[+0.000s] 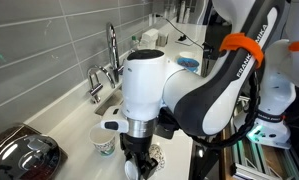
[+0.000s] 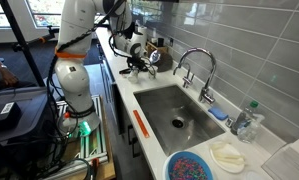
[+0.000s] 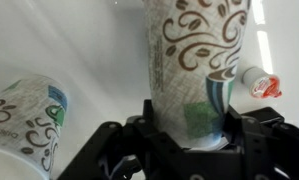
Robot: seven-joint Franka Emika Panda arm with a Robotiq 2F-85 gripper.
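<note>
A paper cup (image 3: pixel 199 65) with brown coffee-bean and swirl print fills the upper middle of the wrist view. Its green-banded end sits between the dark fingers of my gripper; whether they press on it cannot be told. A second cup (image 3: pixel 27 115) of the same print lies at the left of that view, apart from the fingers. Exterior view 1 shows a cup (image 1: pixel 104 140) on the counter beside the arm. Part of the printed cup (image 1: pixel 157 155) appears near the arm's end, and the arm hides most of the gripper there.
A small white container with a red marking (image 3: pixel 261 82) lies right of the held-level cup. The sink (image 2: pixel 179 118) and tall faucet (image 2: pixel 197 65) are along the counter. A blue-filled bowl (image 2: pixel 189 166) and a white bowl (image 2: pixel 227 155) stand at the near end.
</note>
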